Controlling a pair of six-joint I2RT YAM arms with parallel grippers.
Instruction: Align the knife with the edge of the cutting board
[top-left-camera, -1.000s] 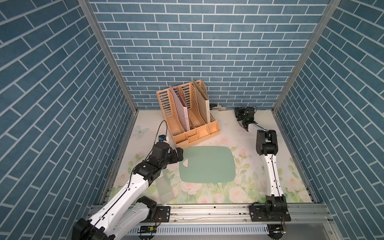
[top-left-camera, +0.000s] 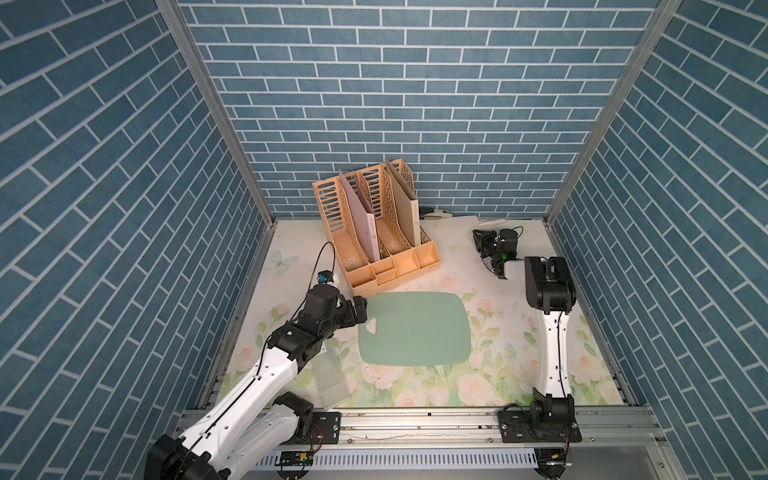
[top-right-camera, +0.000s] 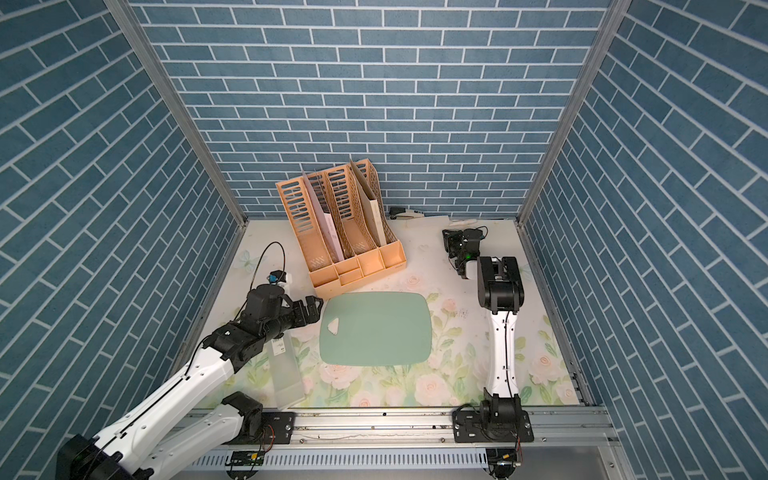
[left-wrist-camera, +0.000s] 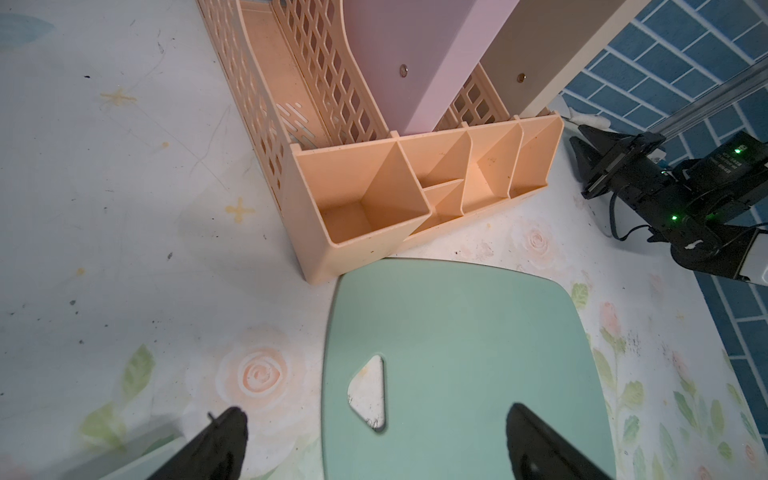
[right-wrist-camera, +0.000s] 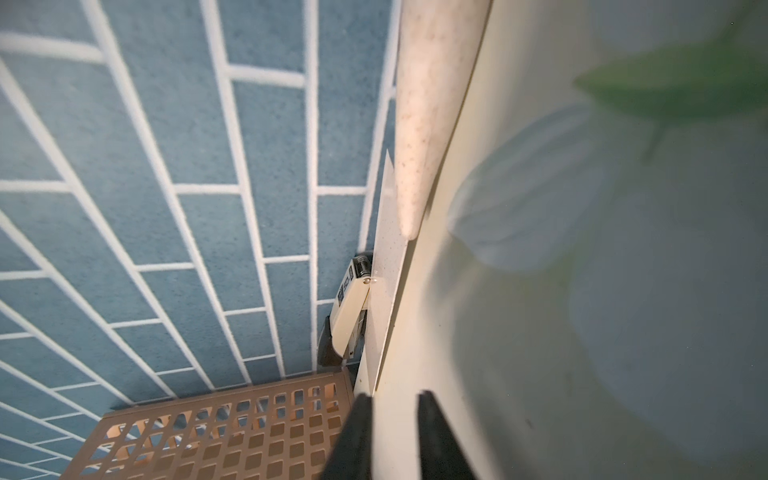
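Note:
Along the back wall at the right lies the knife. Its pale blade (right-wrist-camera: 388, 280) points toward the rack and its speckled cream handle (right-wrist-camera: 436, 104) stretches nearer the right wrist camera. My right gripper (top-left-camera: 480, 240) stands in front of the handle, apart from it; a gap shows between its blurred fingers, with nothing in it. The green cutting board (top-left-camera: 416, 329) lies flat in mid-table. Over its left edge hovers my left gripper, open and empty, its dark fingers (left-wrist-camera: 224, 444) wide apart.
A peach rack (top-left-camera: 384, 268) holding two upright binders stands behind the cutting board, touching or nearly touching its far left corner. A dark-and-white object (right-wrist-camera: 345, 312) lies past the blade. Clear table lies right of the cutting board.
The right gripper has drawn away from the back wall, toward the front and slightly right, uncovering the knife's handle in the top left view. The left arm is still.

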